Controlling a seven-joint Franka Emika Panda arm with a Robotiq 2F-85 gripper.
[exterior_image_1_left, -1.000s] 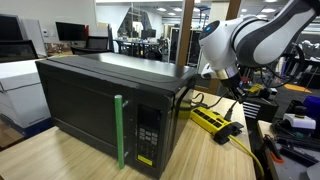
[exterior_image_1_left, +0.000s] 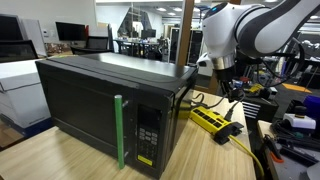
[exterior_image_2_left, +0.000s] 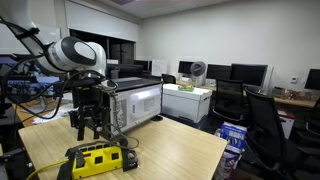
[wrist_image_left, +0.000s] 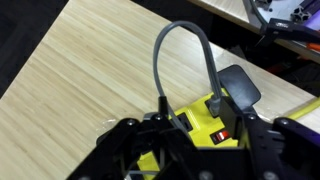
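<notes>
A yellow power strip (exterior_image_1_left: 215, 122) lies on the wooden table beside the microwave (exterior_image_1_left: 125, 105); in the wrist view its yellow body (wrist_image_left: 203, 125) shows beneath my gripper. The fingers stand apart. A grey cable (wrist_image_left: 183, 25) arches up in a loop, its two ends running down near the fingers. A black plug (wrist_image_left: 238, 87) sits at the strip's far end. From the second exterior view, my gripper (exterior_image_2_left: 88, 130) points down above the power strip (exterior_image_2_left: 98, 160). Whether the cable touches the fingers cannot be made out.
A green handle strip (exterior_image_1_left: 119, 130) marks the microwave's front. A yellow cord (exterior_image_1_left: 246, 149) trails over the table's right edge. Bare tabletop (exterior_image_2_left: 180, 145) spreads out to the right in the second exterior view, with office chairs (exterior_image_2_left: 265, 115) beyond.
The arm's links have shifted slightly, while the gripper stays above the strip. The microwave and the power strip look unmoved.
</notes>
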